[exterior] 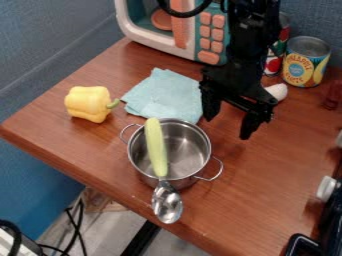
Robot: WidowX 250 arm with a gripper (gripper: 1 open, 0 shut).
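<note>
My black gripper [230, 116] hangs above the table, right of and behind the steel pot, its fingers apart with nothing seen between them. A spoon's pale yellow handle lies over the pot's left part. The spoon's steel bowl [167, 205] lies at the pot's front. A yellow pepper [88, 103] sits at the left, and a light blue cloth [163, 95] lies behind the pot. A white object [277, 91] is partly hidden behind the gripper.
A toy microwave [160, 25] stands at the back. Cans [306, 62] and a small red bottle [333, 96] are at the back right. A black appliance [317, 225] occupies the right front edge. The table [254, 190] is clear right of the pot.
</note>
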